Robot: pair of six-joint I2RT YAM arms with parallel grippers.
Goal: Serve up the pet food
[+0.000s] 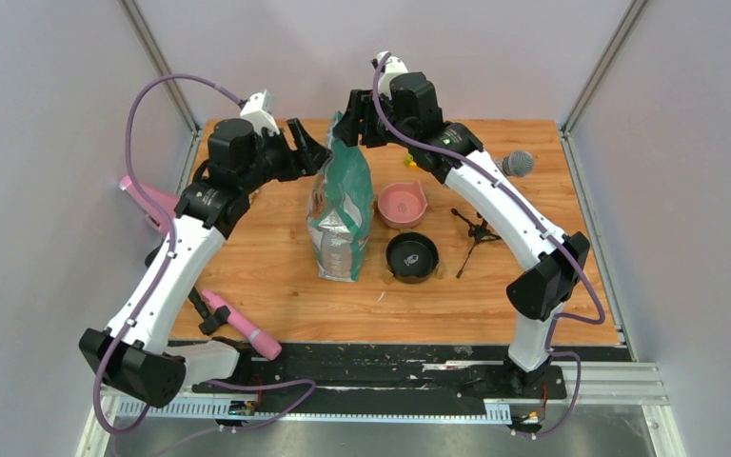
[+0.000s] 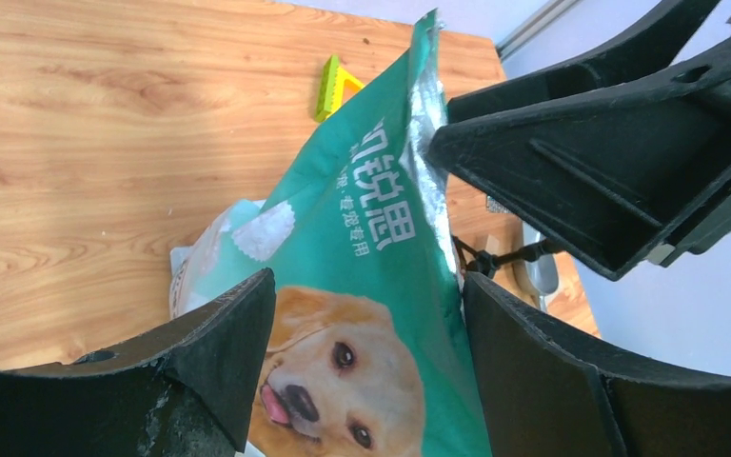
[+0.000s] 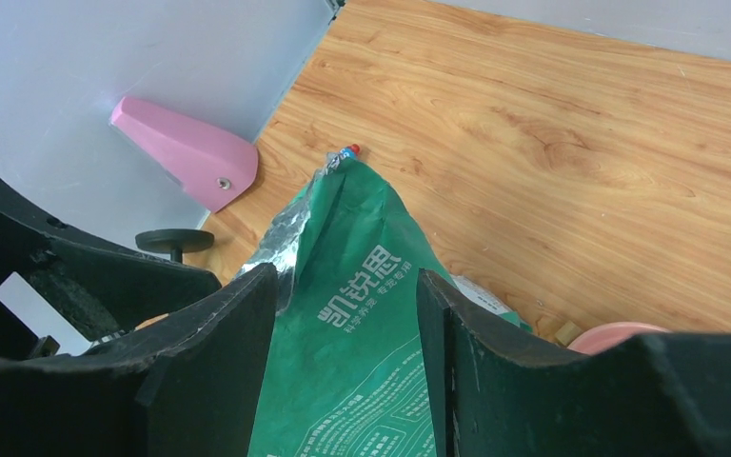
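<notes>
A tall green-and-silver pet food bag (image 1: pixel 341 224) stands upright near the table's middle; its front shows a dog's face (image 2: pixel 338 381) in the left wrist view. My left gripper is part open around the bag's upper part near the crimped edge. My right gripper is open at the bag's top, its fingers either side of the green plastic; whether either touches it is unclear. Right of the bag sit a pink bowl (image 1: pixel 402 200) and a black bowl (image 1: pixel 412 255).
A pink tube (image 1: pixel 247 327) lies at the front left. A black tripod (image 1: pixel 476 232) and a microphone-like object (image 1: pixel 516 164) are at the right, and a yellow-green item (image 2: pixel 329 88) at the back. The front right of the table is clear.
</notes>
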